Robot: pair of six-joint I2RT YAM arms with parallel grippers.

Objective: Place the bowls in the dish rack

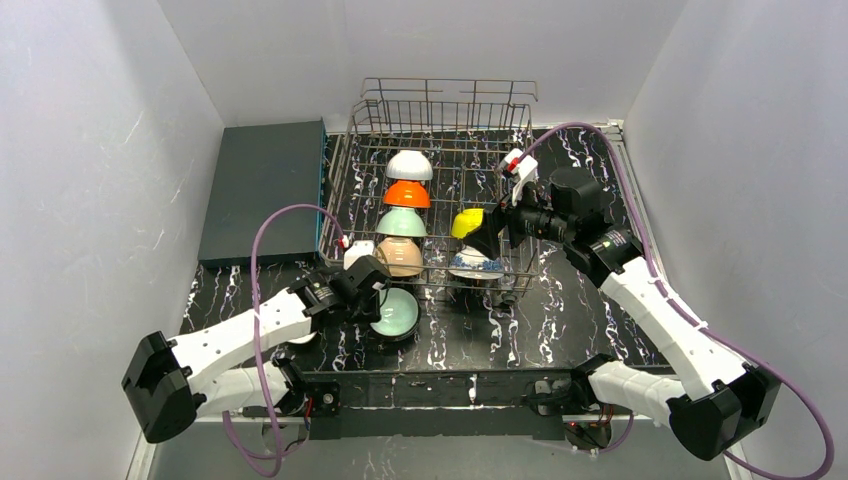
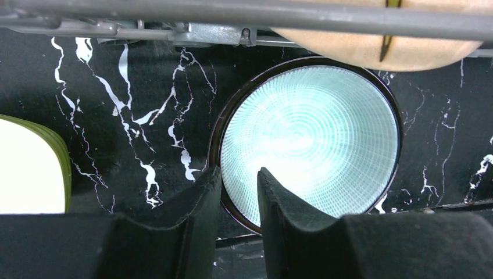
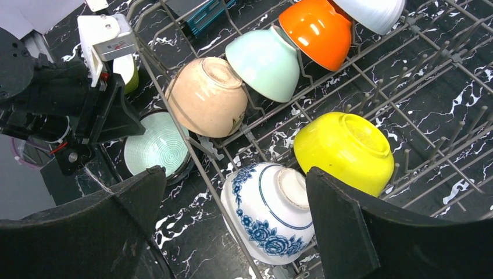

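A pale green bowl with dark rim (image 2: 314, 128) lies upright on the counter in front of the rack. My left gripper is over its left edge, part open, holding the rim between its fingers. In the rack, white (image 1: 409, 163), orange (image 1: 407, 193), mint (image 1: 403, 222) and beige (image 1: 398, 255) bowls form a left row; yellow (image 3: 343, 151) and blue-patterned (image 3: 261, 209) bowls are on the right. My right gripper stands open above the blue-patterned and yellow bowls, nothing visibly held.
The wire rack (image 1: 450, 105) has free tines at the back and right. A dark board (image 1: 260, 190) fills the back left. Another pale bowl with green rim (image 2: 29, 168) is left of the dark-rimmed one. Walls enclose the counter.
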